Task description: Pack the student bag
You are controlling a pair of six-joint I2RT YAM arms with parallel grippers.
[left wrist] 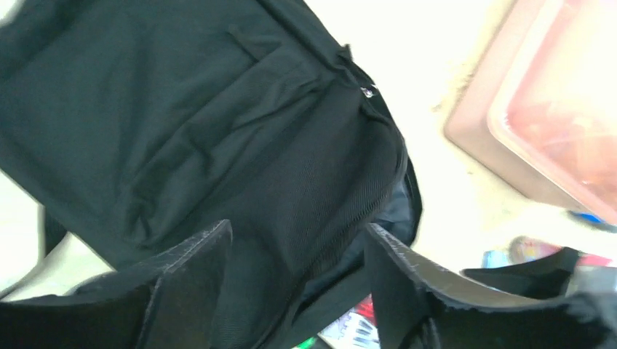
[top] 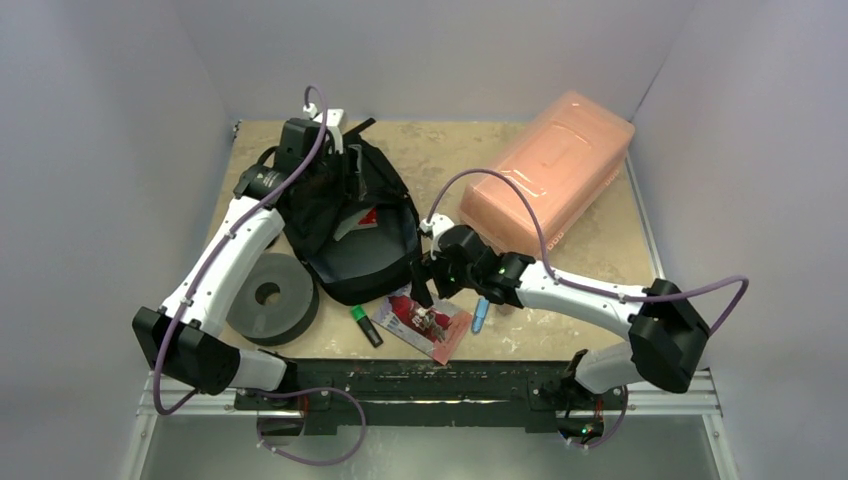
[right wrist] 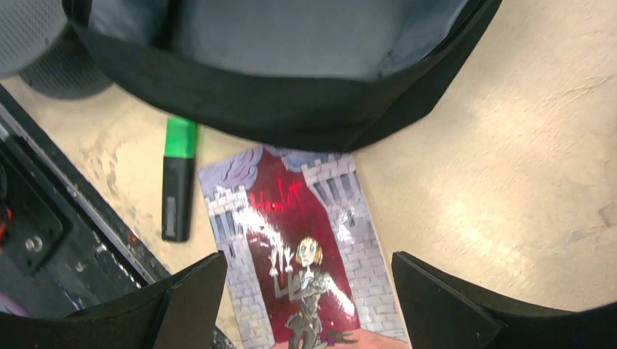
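Note:
The black bag (top: 365, 275) lies unzipped on the table, its grey inside showing and its flap folded back. A pale and a red item (top: 367, 219) lie inside, partly under the flap. Above that flap hangs my left gripper, its fingers apart with dark cloth below them. My right gripper is open above the illustrated book (right wrist: 302, 247), apart from it and holding nothing. Left of the book lies a black marker with a green cap (right wrist: 179, 178). A light blue marker (top: 481, 314) rests to the book's right.
A grey round drum (top: 265, 300) stands left of the bag, close to its edge. The upturned translucent orange bin (top: 550, 170) takes up the back right. Bare table (right wrist: 524, 182) shows right of the bag and book.

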